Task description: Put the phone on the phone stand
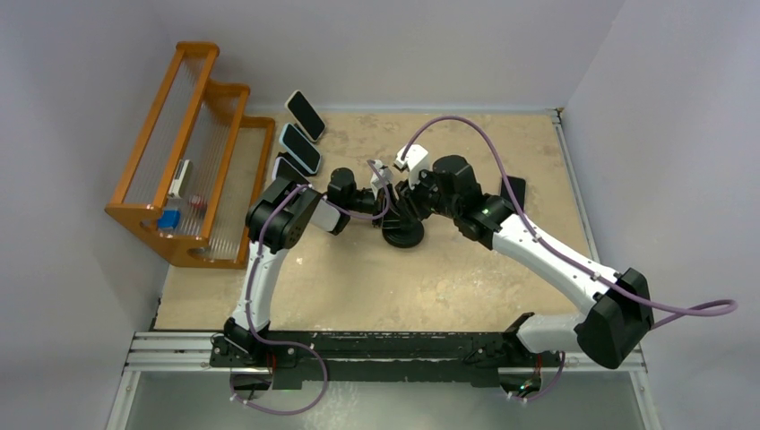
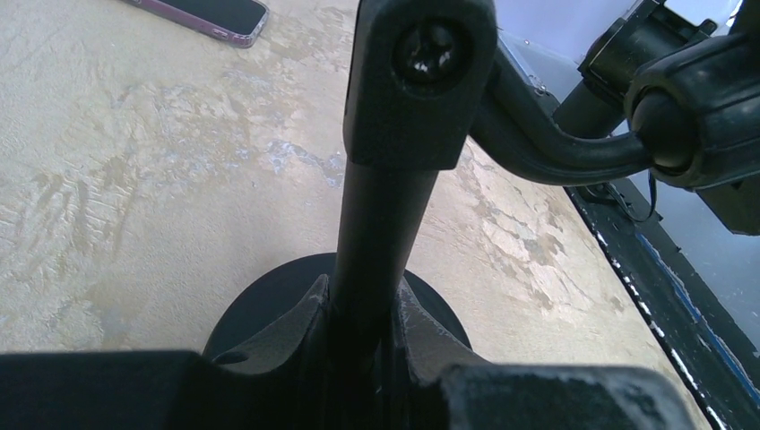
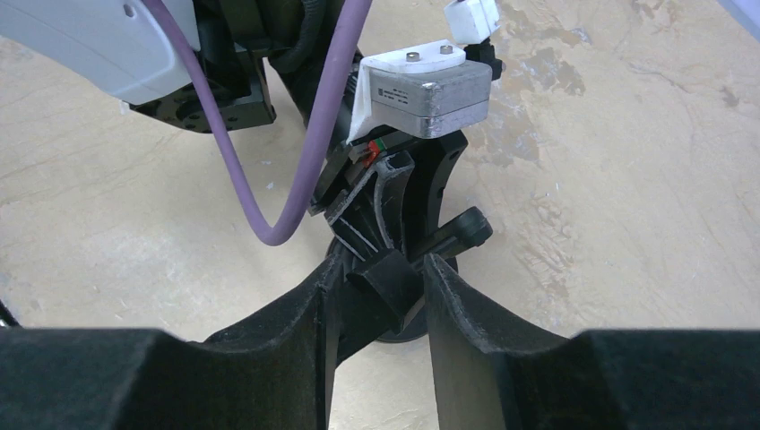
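Observation:
A black phone stand with a round base (image 1: 402,235) stands mid-table. My left gripper is closed round its upright post (image 2: 378,215). Just above and to the right, my right gripper is at the stand's upper part, with a black piece of it (image 3: 390,282) between the fingertips; whether it grips firmly is unclear. A phone (image 1: 513,191) lies flat on the right side of the table, also visible at the top of the left wrist view (image 2: 206,16).
Several phones on stands (image 1: 299,148) line the left back, beside a wooden rack (image 1: 235,92). The table's front and back middle are clear. Both arms crowd closely over the stand.

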